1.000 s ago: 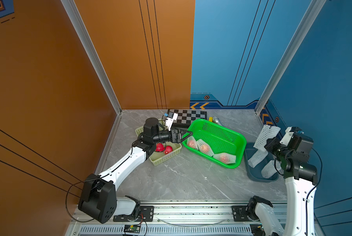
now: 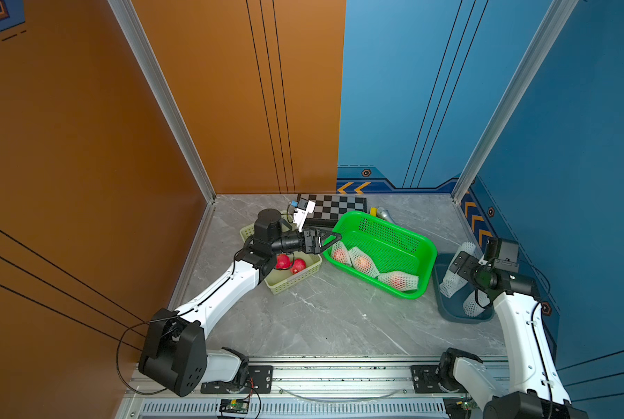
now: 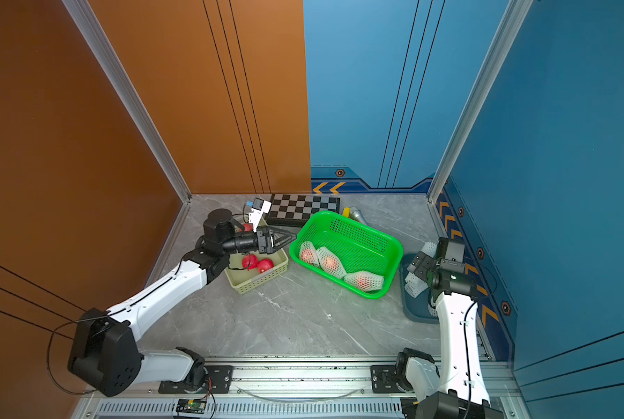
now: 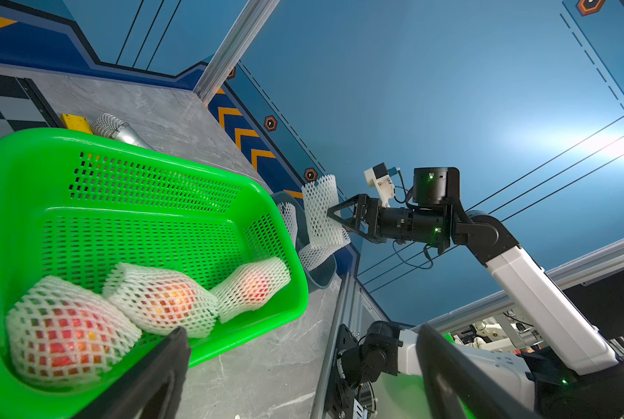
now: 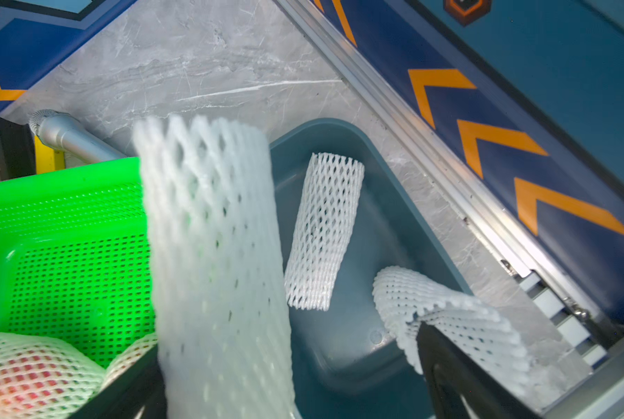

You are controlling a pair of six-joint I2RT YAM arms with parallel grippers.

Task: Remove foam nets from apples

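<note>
Several netted apples (image 2: 398, 280) lie along the near side of the green basket (image 2: 388, 244). Bare red apples (image 3: 265, 265) sit in the beige basket (image 3: 259, 279) at left. My left gripper (image 2: 332, 239) is open above the gap between these baskets. My right gripper (image 2: 462, 262) is open over the dark blue-grey bin (image 2: 455, 307). In the right wrist view a foam net (image 5: 217, 265) stands upright, blurred, between the fingers; other nets (image 5: 324, 230) lie in the bin.
A chessboard (image 2: 326, 206), a yellow object and a silver microphone (image 5: 81, 137) lie behind the green basket. The front middle of the table is clear. Side walls bound the workspace.
My right gripper has moved left over the bin from a second ago, and the net that was raised there sits lower. The left arm is still.
</note>
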